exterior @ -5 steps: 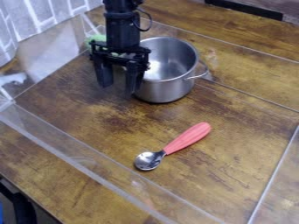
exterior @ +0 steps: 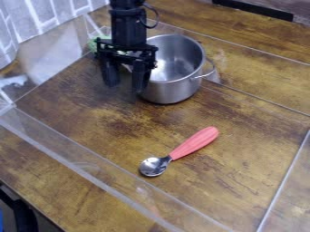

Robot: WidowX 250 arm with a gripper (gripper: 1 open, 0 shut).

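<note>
My black gripper [exterior: 126,71] hangs over the near left side of a steel pot [exterior: 179,82], its two fingers pointing down and hiding part of the pot's rim. I cannot tell whether anything is between the fingers. A spoon with a pink handle [exterior: 194,142] and a steel bowl lies on the wooden table in front of the pot, apart from it. A green object [exterior: 97,43] sits behind the gripper at the back left, mostly hidden.
The wooden table [exterior: 85,154] is clear around the spoon and to the right of the pot. Clear plastic edges run along the left and right sides of the work area.
My gripper has shifted very slightly to the right and up. The pot has shifted slightly back; the spoon has not visibly moved.
</note>
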